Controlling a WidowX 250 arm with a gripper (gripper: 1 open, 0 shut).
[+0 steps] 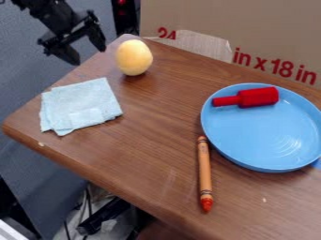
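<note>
The black gripper (83,45) hangs at the top left, raised beyond the wooden table's left edge, its fingers apart with nothing visible between them. A yellow rounded object (134,57) stands at the back of the table, right of the gripper. A folded pale blue cloth (79,107) lies on the left part of the table. A blue plate (261,141) sits on the right with a red cylinder with a handle (257,97) on it. An orange crayon (205,175) lies left of the plate.
The middle and front of the wooden table (131,159) are clear except for the crayon. A cardboard box (238,33) stands behind it. Below the left edge are dark cables and frame parts.
</note>
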